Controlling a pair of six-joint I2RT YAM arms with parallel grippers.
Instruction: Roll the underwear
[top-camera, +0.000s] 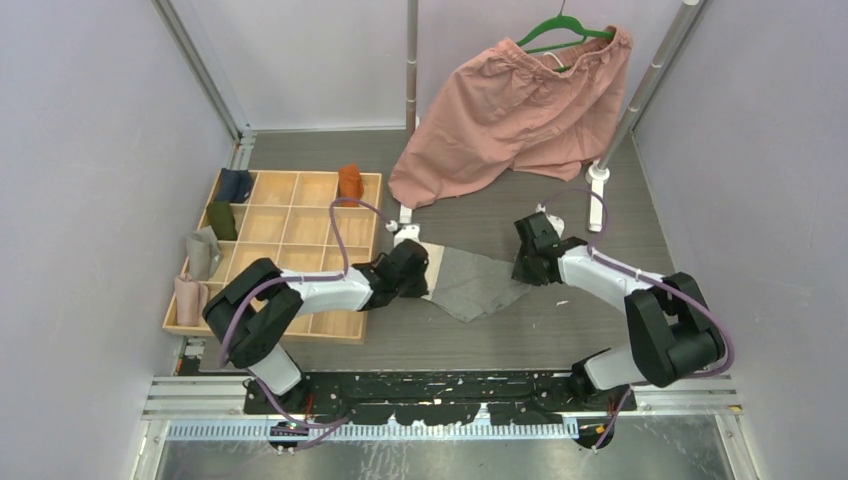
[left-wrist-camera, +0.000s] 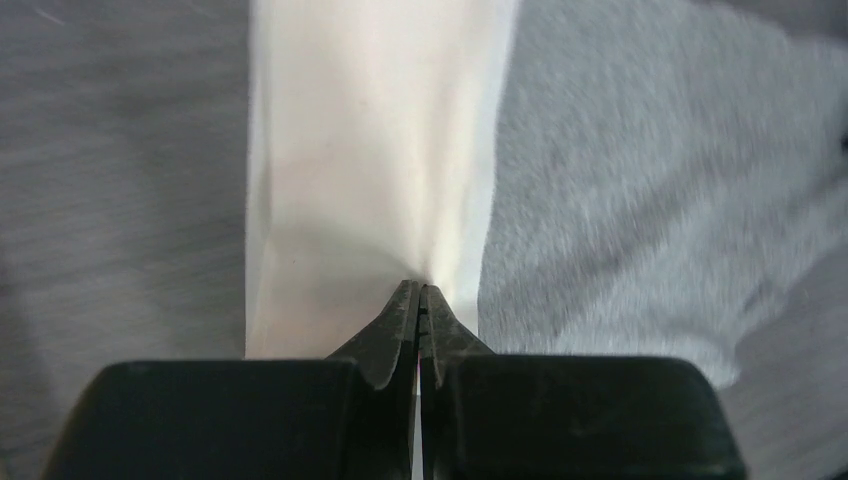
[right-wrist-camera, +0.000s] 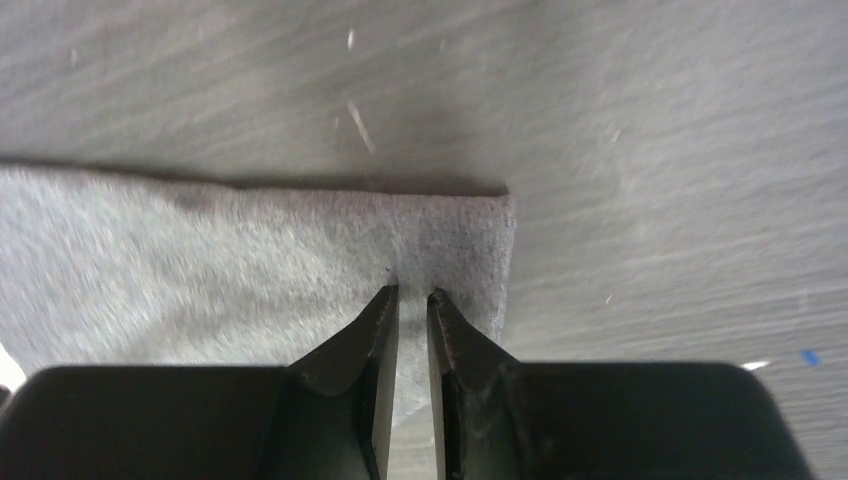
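Note:
Grey underwear (top-camera: 470, 285) with a cream waistband (left-wrist-camera: 370, 170) lies flat on the table between my arms. My left gripper is shut at the waistband, with the cloth bunched slightly at its tips; whether any is pinched is unclear. My right gripper is slightly parted over the grey end of the cloth, near its corner, where small creases show around the fingertips.
A wooden divided box (top-camera: 262, 225) with rolled garments stands to the left. Pink shorts (top-camera: 500, 120) on a green hanger drape at the back. Bare table shows in front of and right of the underwear.

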